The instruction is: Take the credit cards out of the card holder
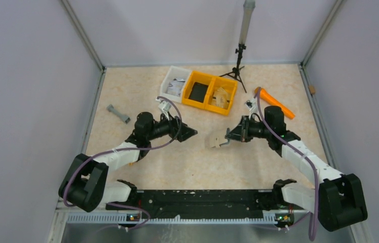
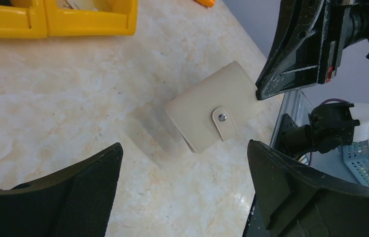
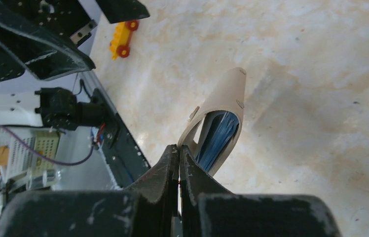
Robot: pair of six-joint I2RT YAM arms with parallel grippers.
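Observation:
A beige card holder [image 1: 216, 139] with a snap strap [image 2: 223, 123] hangs tilted above the table, its shadow falling beside it. My right gripper is shut on the edge of its open end. Looking into that end in the right wrist view, I see bluish layered contents [image 3: 217, 138] between the bowed covers; single cards cannot be told apart. To the left of the holder, my left gripper stands open, its fingers [image 2: 96, 175] apart with only bare table between them. The holder is beyond its tips, untouched by them.
Behind the arms are a white bin [image 1: 170, 83] and yellow bins [image 1: 208, 107] with items inside. An orange microphone [image 1: 278, 103] lies at the right, a grey bar-shaped object [image 1: 118, 114] at the left. The front middle of the table is clear.

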